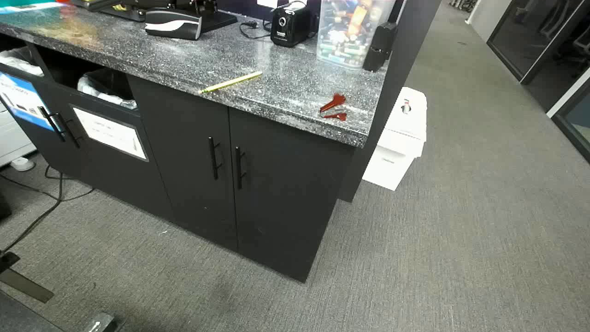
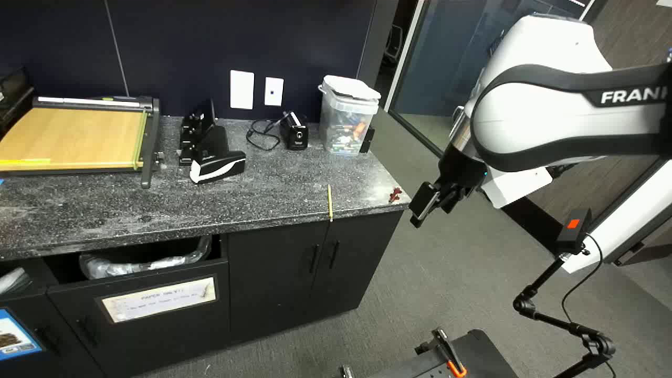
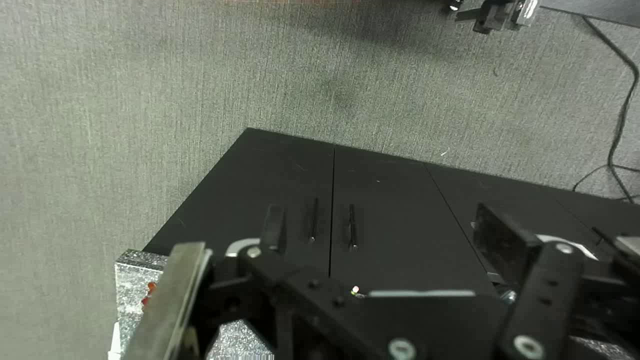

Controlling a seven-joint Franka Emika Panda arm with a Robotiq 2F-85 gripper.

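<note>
My gripper [image 2: 436, 205] hangs in the air off the right end of the counter, clear of everything on it. In the wrist view its two fingers stand wide apart, open, with only the cabinet doors showing behind the gap. On the counter near its right corner lie small red pieces [image 1: 335, 105], apparently two; the wrist view shows just a bit of red [image 3: 149, 290] beside the gripper. A yellow pencil [image 1: 230, 82] rests at the counter's front edge, also visible as a thin yellow stick [image 2: 330, 202].
A clear tub [image 2: 347, 119] of mixed items stands at the back right of the counter. Left of it are a black sharpener [image 2: 294, 131], a stapler [image 2: 218, 167] and a paper cutter [image 2: 75, 135]. A white bin [image 1: 399, 138] stands beyond the counter's end.
</note>
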